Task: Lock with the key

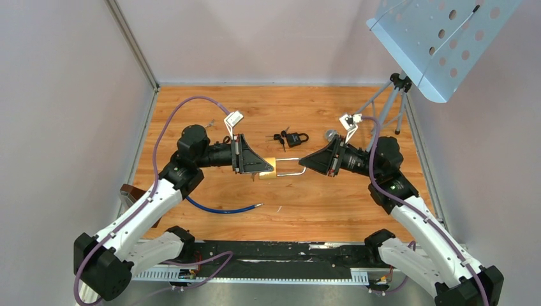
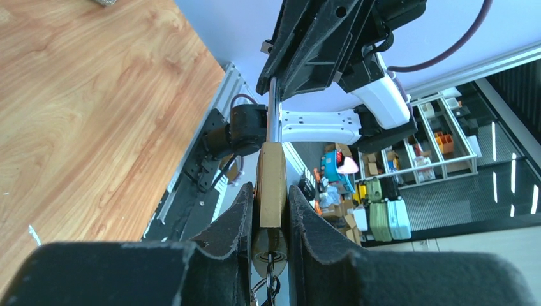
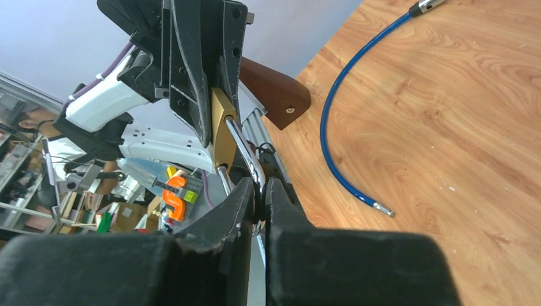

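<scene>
A brass padlock (image 1: 268,174) hangs above the table between the two arms, its long silver shackle (image 2: 274,118) pointing right. My left gripper (image 1: 272,169) is shut on the brass body, one finger on each flat side. In the left wrist view a key (image 2: 270,264) appears to sit in the bottom of the lock, with a ring dangling under it. My right gripper (image 1: 302,163) is shut on the curved end of the shackle. Both shackle legs meet the body in the right wrist view; how deep they sit inside cannot be told.
On the table behind lie a black padlock (image 1: 293,139) and a bunch of black keys (image 1: 279,138). A blue cable (image 1: 223,210) lies in front. The tripod (image 1: 395,95) stands at back right. Middle front table is clear.
</scene>
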